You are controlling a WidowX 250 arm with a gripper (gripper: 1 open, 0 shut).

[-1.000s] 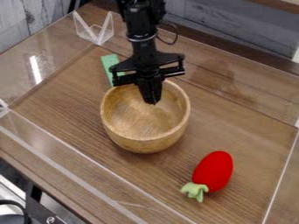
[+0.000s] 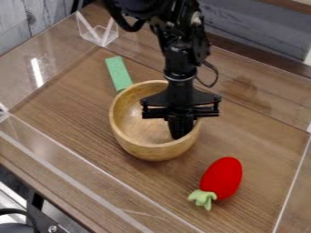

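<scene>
My black gripper [image 2: 183,115] reaches down into the right part of a wooden bowl [image 2: 136,137] in the middle of the table; its fingertips are dark and partly hidden, and it appears shut, with nothing visible between the fingers. A red plush strawberry with a pale green top [image 2: 221,179] lies at the front right, apart from the bowl. A green block [image 2: 118,73] lies behind the bowl on the left.
The wooden table [image 2: 67,123] has clear room to the left and right of the bowl. A clear plastic piece [image 2: 97,27] stands at the back left. Walls border the back.
My gripper has moved toward the camera and down into the right side of the bowl. The bowl has moved slightly to the right; the strawberry and green block have stayed in place.
</scene>
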